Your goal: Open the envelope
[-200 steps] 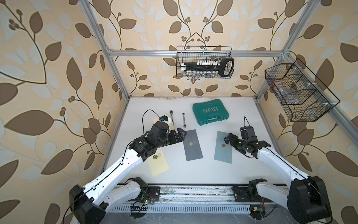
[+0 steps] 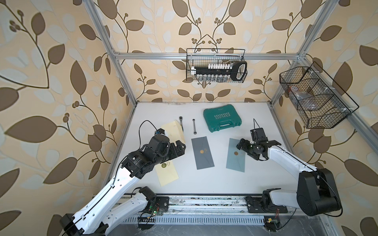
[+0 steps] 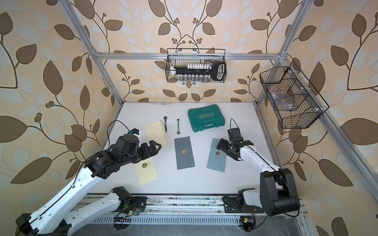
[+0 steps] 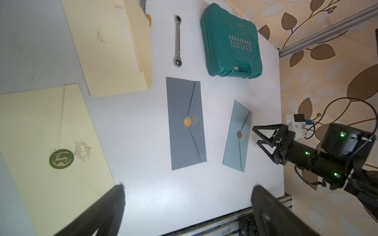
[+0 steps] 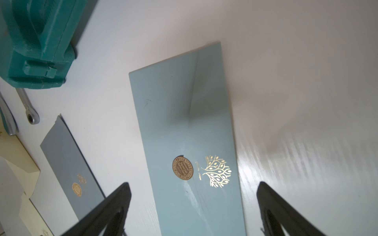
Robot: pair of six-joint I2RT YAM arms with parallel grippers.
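Observation:
Four kinds of paper lie on the white table, among them a light blue envelope (image 5: 165, 118) with a brown seal, flap down, filling the middle of the right wrist view. My right gripper is open above it, nothing between its fingers. Left of it lies a dark grey-blue envelope (image 4: 185, 141) with a gold seal, also closed. A cream envelope (image 4: 35, 125) with a green seal lies flat at the left. Behind it is another cream envelope (image 4: 106, 47) whose flap stands raised. My left gripper hangs open and empty above the table's left side.
A green case (image 2: 222, 118) stands at the back. Near it lie a wrench (image 2: 194, 126) and a ratchet (image 3: 165, 123). Wire baskets hang on the back wall (image 2: 216, 66) and at the right (image 2: 315, 98). The front middle of the table is bare.
My left arm has moved left, away from the dark grey-blue envelope. The right arm has shifted slightly, staying beside the light blue envelope. The envelopes have not moved.

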